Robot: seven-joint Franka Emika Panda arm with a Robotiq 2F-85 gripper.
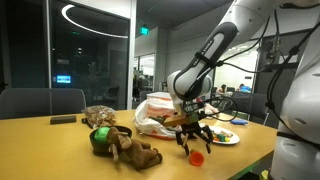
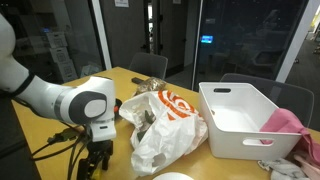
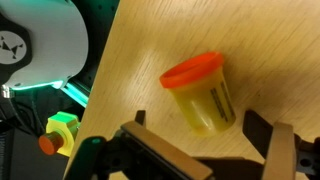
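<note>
In the wrist view a yellow-orange cup-like container (image 3: 207, 104) with a red-orange rim lies on its side on the wooden table, between the spread fingers of my gripper and apart from both. The fingers are open. In exterior view 1 the same container (image 1: 196, 158) shows as a small orange-red shape near the table's front right, just beside the gripper (image 1: 196, 145). From exterior view 2 the gripper (image 2: 93, 160) is seen low over the table at the left; the container cannot be made out there.
A brown plush toy (image 1: 136, 151) and a dark green bowl (image 1: 103, 140) lie left of the arm. Behind it is a plate (image 1: 222, 134) with colourful items. A white bag (image 2: 166, 128) and a white bin (image 2: 245, 118) take up the other side. Bare table (image 1: 40, 150) extends left.
</note>
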